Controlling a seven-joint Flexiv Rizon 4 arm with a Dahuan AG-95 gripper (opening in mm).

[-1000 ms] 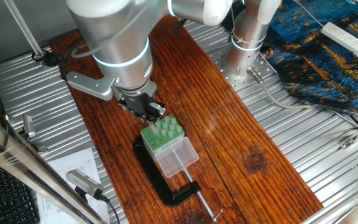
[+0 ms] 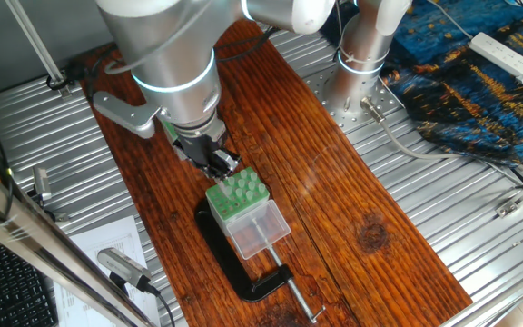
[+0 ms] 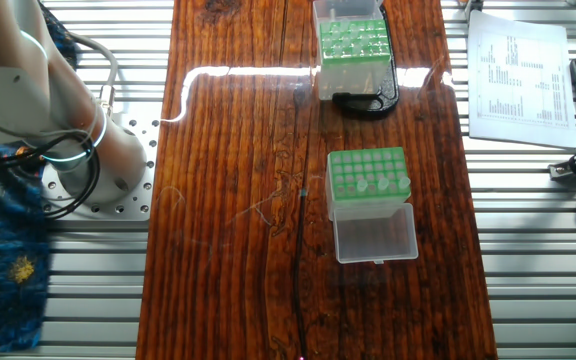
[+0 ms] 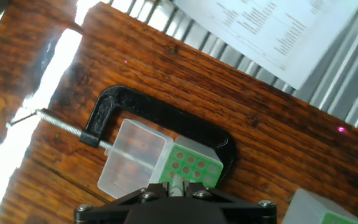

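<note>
In exterior view 1, my gripper (image 2: 222,173) stands over the clamped rack, a clear box with a green top (image 2: 248,188) holding several pale tubes. Between its fingertips a whitish tube (image 4: 176,185) shows in the wrist view, and the fingers look shut on it. The tube's lower end is hidden there, so I cannot tell whether it sits in a hole. Several round holes show in the green top (image 4: 191,165). A second rack (image 3: 368,172) has a few tubes along one row and its clear lid (image 3: 376,235) open.
A black C-clamp (image 2: 230,263) runs round the first rack, its screw (image 2: 298,295) sticking out past the open clear lid (image 2: 260,230). Bare wooden table (image 2: 334,209) lies to the right. Printed paper (image 4: 272,31) rests beyond the table's edge.
The arm's wrist has turned and shifted slightly, its side bracket moving up and left. Part of the second rack's green top now shows behind the gripper. The clamped rack has stayed put.
</note>
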